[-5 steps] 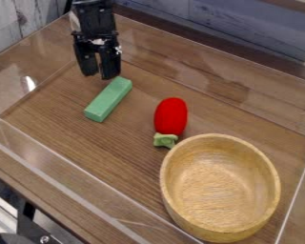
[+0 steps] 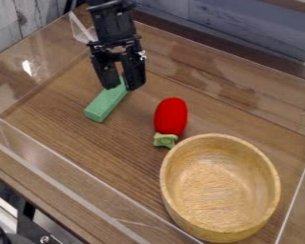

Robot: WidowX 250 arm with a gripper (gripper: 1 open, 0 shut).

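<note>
The black gripper [image 2: 117,76] hangs in the upper middle, open, over the far end of a flat green bar [image 2: 104,106] lying on the wooden surface. Right of the bar lies a red object [image 2: 171,116] with a small green end, resembling a strawberry or similar toy. A large yellow bowl [image 2: 220,186] sits at the lower right.
The wooden floor of the workspace [image 2: 53,152] is clear at the left and upper right. Raised walls edge the top of the view. Part of a dark object shows at the bottom left corner.
The gripper has moved right and toward the camera from the upper left. The green bar, red object and bowl have stayed put.
</note>
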